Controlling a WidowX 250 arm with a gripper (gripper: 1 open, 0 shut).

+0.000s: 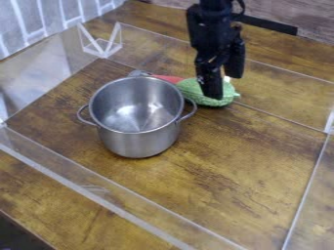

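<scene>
My black gripper (218, 80) hangs over the pale green bumpy vegetable (196, 94), its open fingers coming down around the vegetable's right part and partly hiding it. A steel pot (137, 117) with two side handles stands to the left and nearer the camera; it looks empty. Behind the pot's rim lies a small red object (167, 78), partly hidden.
The wooden table (229, 181) is clear in front and to the right. Clear plastic panels (53, 176) border the work area, and a white rack stands at the back left corner.
</scene>
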